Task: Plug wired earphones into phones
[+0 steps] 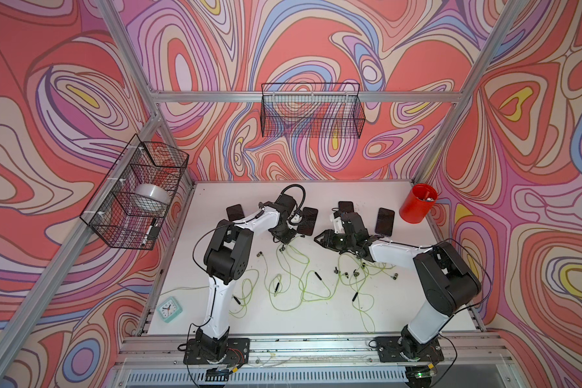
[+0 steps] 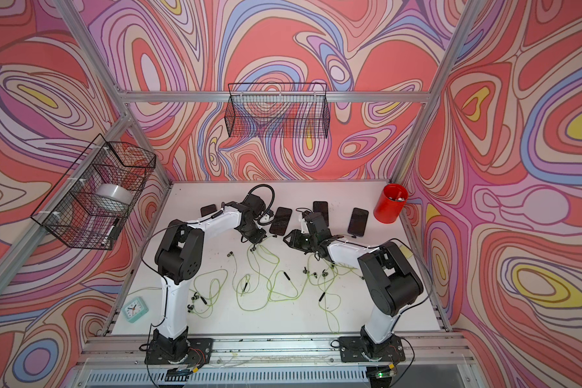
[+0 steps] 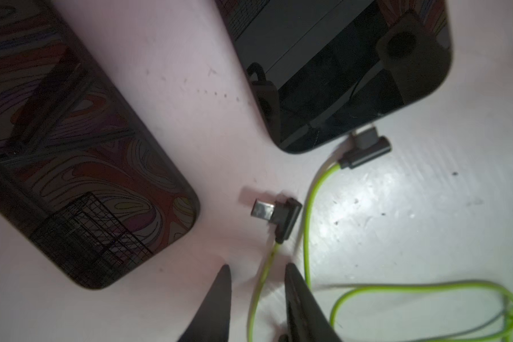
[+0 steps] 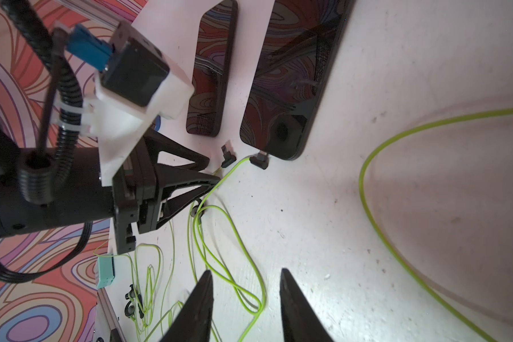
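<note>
In the left wrist view, my left gripper is open, its fingers on either side of a green earphone cable. Just beyond the fingertips lies that cable's black L-shaped plug, metal tip pointing left, clear of both phones. A second plug is at the bottom edge of the right-hand phone; some metal shows between them. The other dark phone has nothing at its visible lower edge. My right gripper stands open over the table, with nothing held between its fingers.
Two more phones are at the back right, another phone at the back left. Green cables tangle across the front of the table. A red bucket stands at the right, a clock front left.
</note>
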